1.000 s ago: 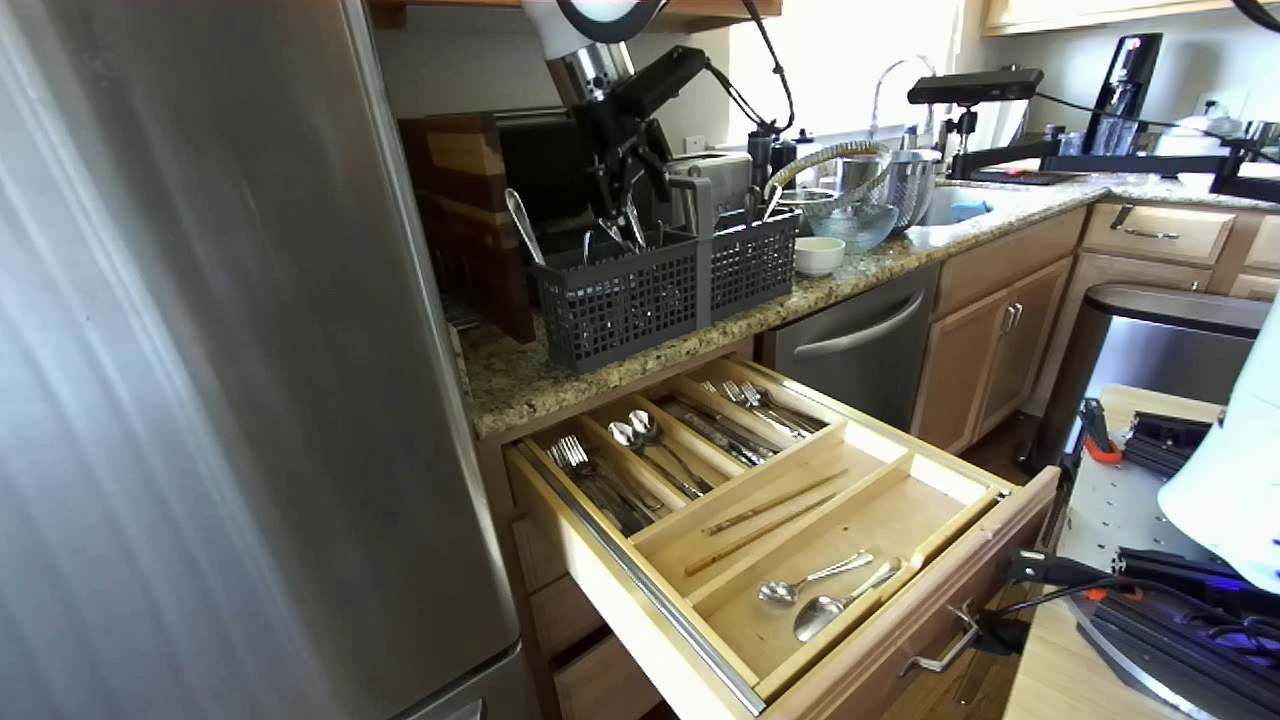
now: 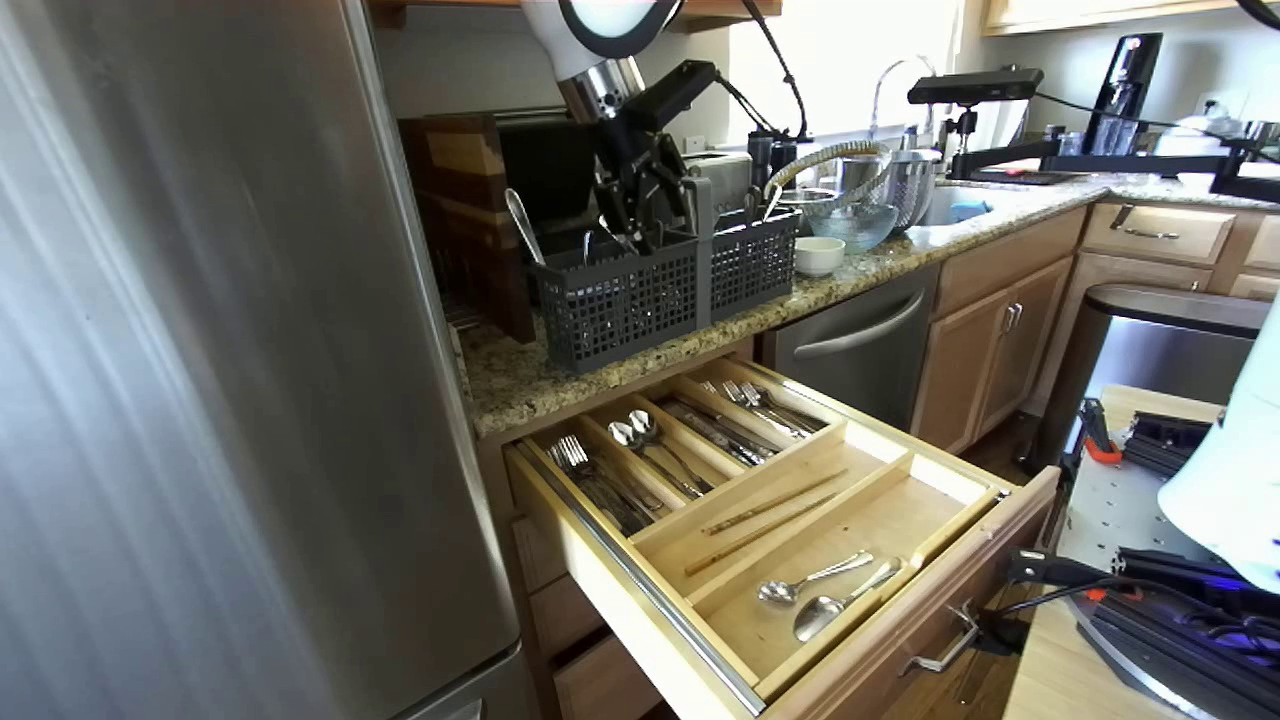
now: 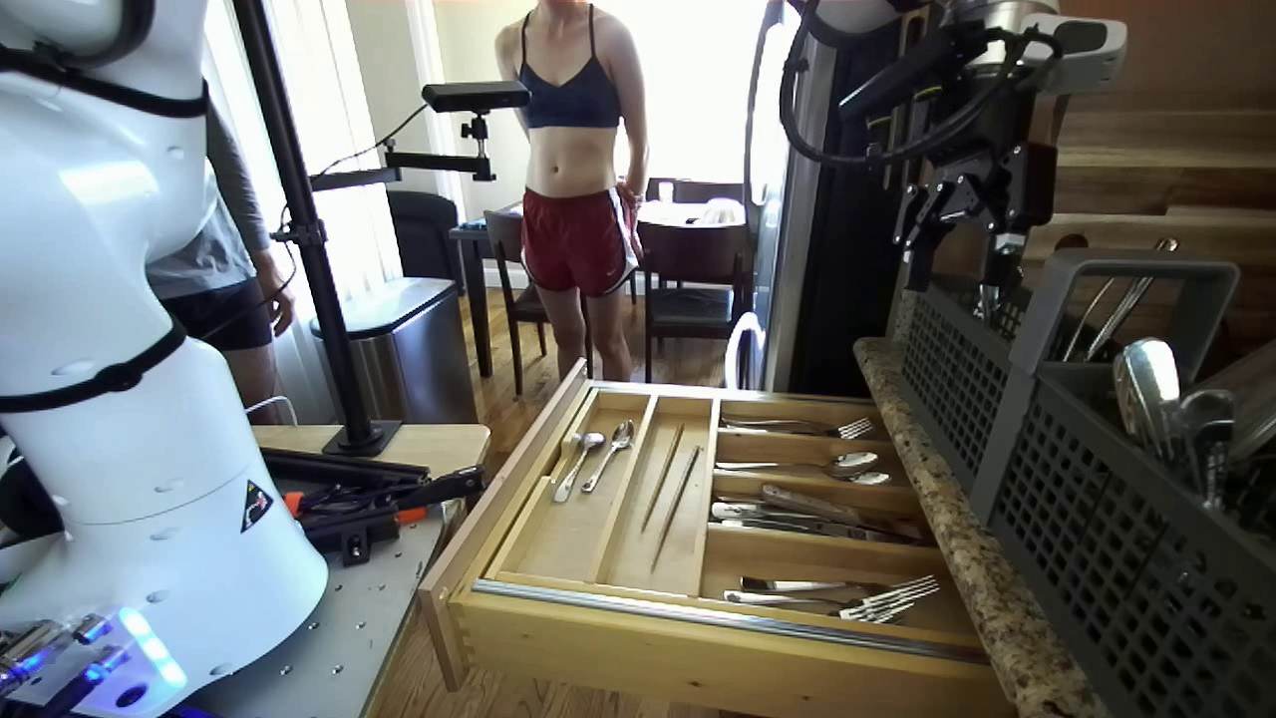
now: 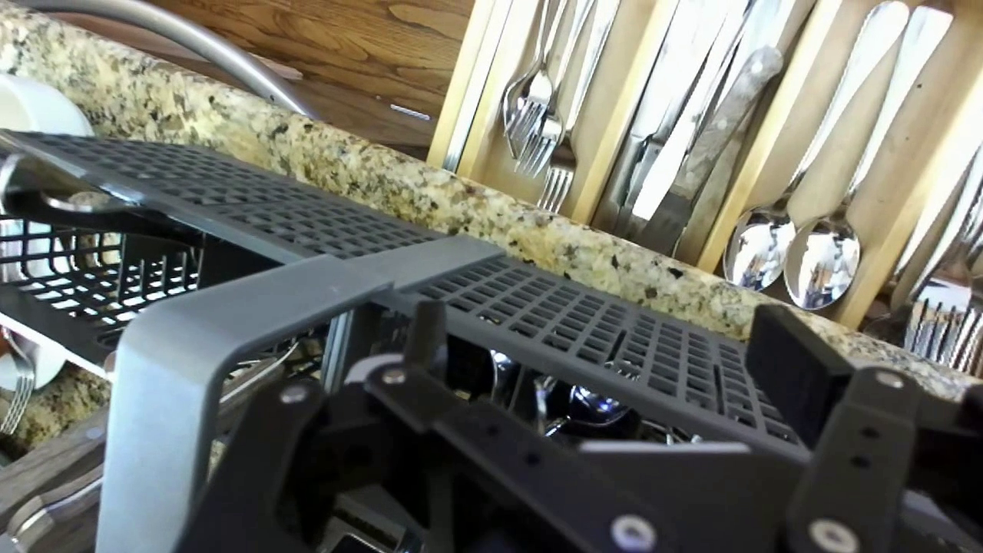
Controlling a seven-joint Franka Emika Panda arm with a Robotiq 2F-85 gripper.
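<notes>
A dark grey cutlery basket (image 2: 624, 300) with a tall handle (image 4: 239, 304) stands on the granite counter, holding several metal utensils. My gripper (image 2: 636, 234) points down at the basket's compartment nearest the fridge. In the wrist view the gripper is open, its two black fingers (image 4: 799, 373) wide apart and nothing held between them. Spoons (image 4: 594, 405) show low inside the basket, partly hidden by the gripper's linkage. Below the counter, an open drawer (image 2: 600, 570) has sorted forks (image 3: 891, 598), knives (image 3: 778, 515) and spoons (image 3: 855, 461) in its compartments.
Two chopsticks (image 2: 768, 504) and two loose spoons (image 2: 822, 612) lie in the drawer's front compartments. A wooden block (image 2: 474, 204) stands behind the basket, and a white bowl (image 2: 819, 254) is beside it. The fridge (image 2: 240, 360) borders the drawer's side; two people stand beyond it.
The gripper has shifted slightly and turned, and its fingers are still wide apart above the basket. Utensils seen by its fingertips earlier are now mostly hidden behind it. The drawer looks unchanged.
</notes>
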